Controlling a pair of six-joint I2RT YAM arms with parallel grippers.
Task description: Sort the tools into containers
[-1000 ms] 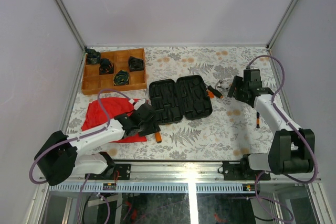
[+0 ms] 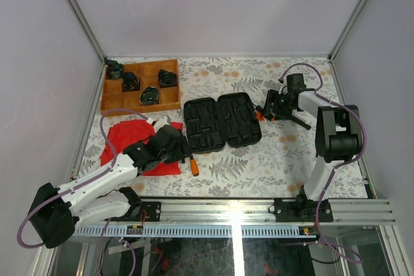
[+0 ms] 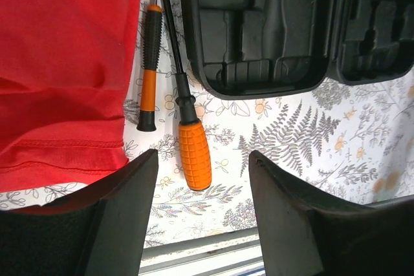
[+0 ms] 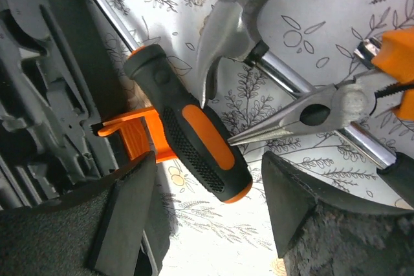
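Note:
Below my open right gripper lies a thick black-and-orange screwdriver (image 4: 194, 130), its handle between and beyond the fingertips, apart from them as far as shows. Against that handle rests the tip of the pliers (image 4: 323, 109), which cross the shaft of a hammer (image 4: 236, 27). A small orange piece (image 4: 134, 135) sits beside the handle. My left gripper stands open over an orange-handled screwdriver (image 3: 195, 154), nothing held. To its left is a thinner orange-and-black screwdriver (image 3: 149, 72). The open black tool case (image 2: 206, 124) lies mid-table, its moulded slots seemingly empty.
A wooden organizer (image 2: 158, 67) at the back left holds several dark rolled items. A red cloth (image 2: 125, 135) lies under the left arm. The table is clear in front of the case and at the back middle.
My right gripper has moved left from the right side, toward the screwdriver by the case, and now covers the tools there. The left gripper has shifted slightly left and back from the orange handle.

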